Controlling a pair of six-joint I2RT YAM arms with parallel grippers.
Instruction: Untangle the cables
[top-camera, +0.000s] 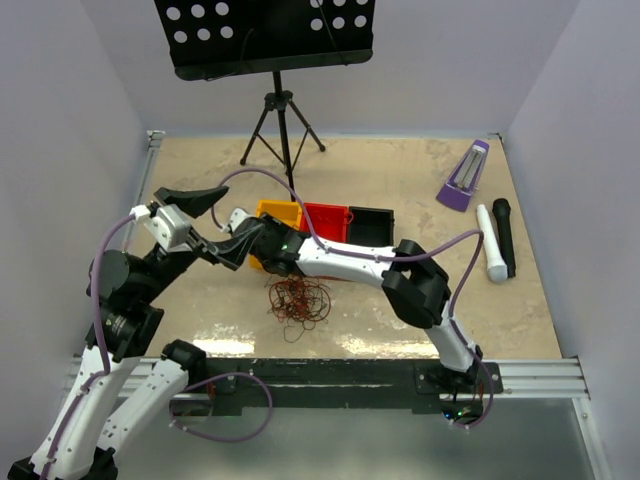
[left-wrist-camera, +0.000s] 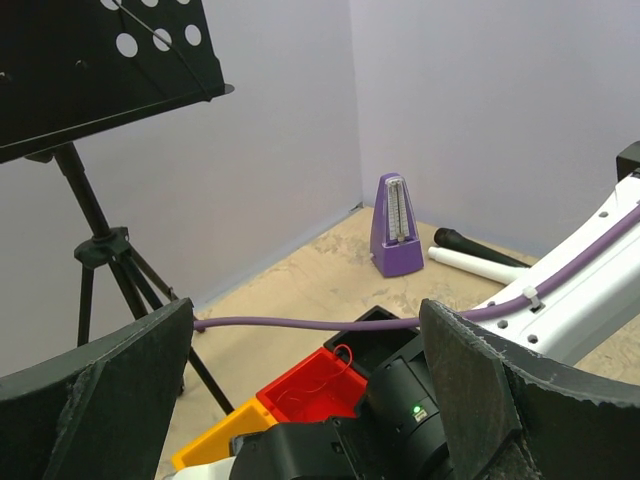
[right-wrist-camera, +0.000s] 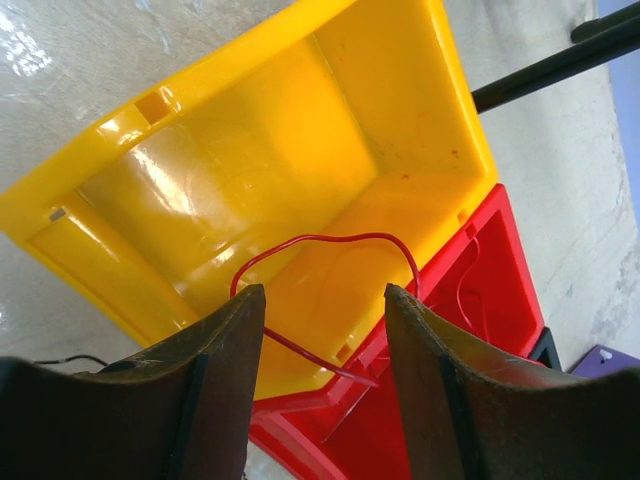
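Observation:
A tangled heap of red and dark cables (top-camera: 299, 302) lies on the table in front of the bins. One red cable (right-wrist-camera: 340, 238) arches over the yellow bin (right-wrist-camera: 190, 180) and reaches across the rim of the red bin (right-wrist-camera: 500, 280). My right gripper stands open above that rim; the cable's loop shows between and behind its fingertips, not gripped. Another red strand (left-wrist-camera: 342, 352) sits in the red bin in the left wrist view. My left gripper is open in the air at the table's left, nothing between its fingers, close to the right gripper's wrist.
A black bin (top-camera: 371, 227) stands right of the red one. Behind the bins is a music stand (top-camera: 280, 100). A purple metronome (top-camera: 463, 175), a white microphone (top-camera: 491, 243) and a black one (top-camera: 505, 237) occupy the right side. Purple hoses run along both arms.

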